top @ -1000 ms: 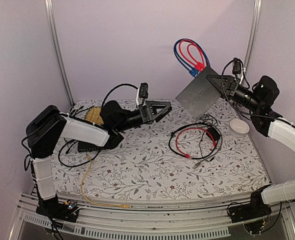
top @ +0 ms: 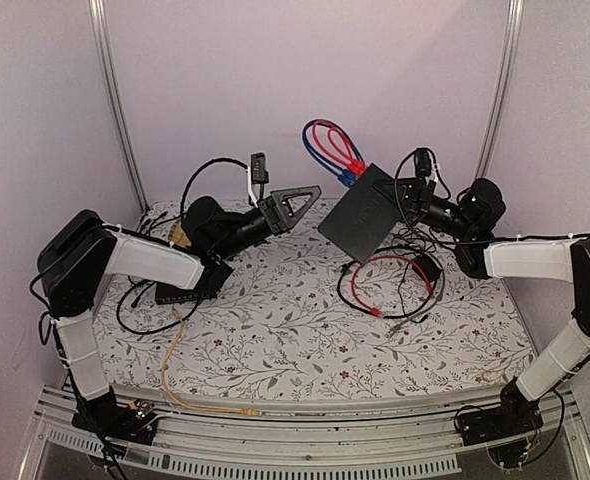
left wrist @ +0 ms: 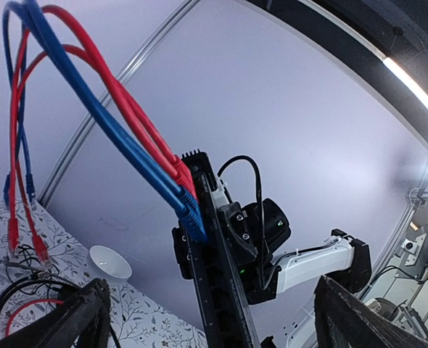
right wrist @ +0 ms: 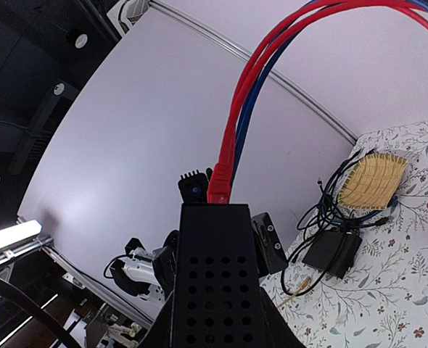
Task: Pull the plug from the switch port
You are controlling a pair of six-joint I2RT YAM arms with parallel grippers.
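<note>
A black switch point(top: 358, 215) is tilted in the air, with my right gripper point(top: 400, 188) shut on its upper edge. Red plugs point(left wrist: 180, 172) and blue plugs point(left wrist: 192, 214) sit in ports along that switch's edge, their cables point(right wrist: 268, 51) looping above it. In the right wrist view the switch's perforated side point(right wrist: 217, 268) fills the bottom centre. My left gripper point(top: 297, 205) stands open to the left of the switch, nothing between its fingers, facing the plugged edge.
Coiled black and red cables point(top: 373, 310) lie below the switch. A white bowl point(left wrist: 109, 262), a wicker item point(right wrist: 370, 181) and a black box point(right wrist: 330, 254) rest on the table. The middle front is fairly clear.
My right gripper has moved left and lower with the switch. My left gripper has shifted left and slightly up.
</note>
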